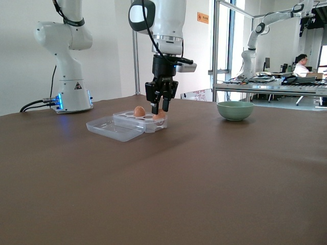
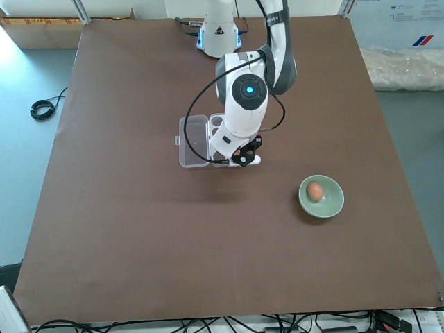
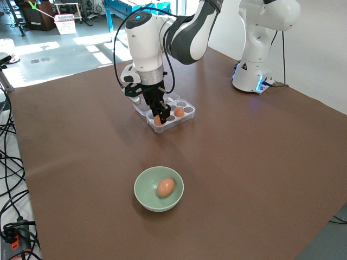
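Note:
An open clear plastic egg carton (image 2: 193,142) stands near the middle of the table, partly under the arm. In the top view two brown eggs sit in it, one egg (image 1: 139,111) upright and another egg (image 1: 159,116) below my gripper (image 1: 160,104). In the right view my gripper (image 3: 161,116) is low over the carton's near egg, partly hiding it; whether it touches that egg is unclear. A green bowl (image 2: 321,208) holds one brown egg (image 3: 165,187), apart from the carton.
The brown table (image 2: 139,229) is clear around bowl and carton. My white arm base (image 1: 74,100) stands behind the carton. Cables lie along the table's edge outside the top surface.

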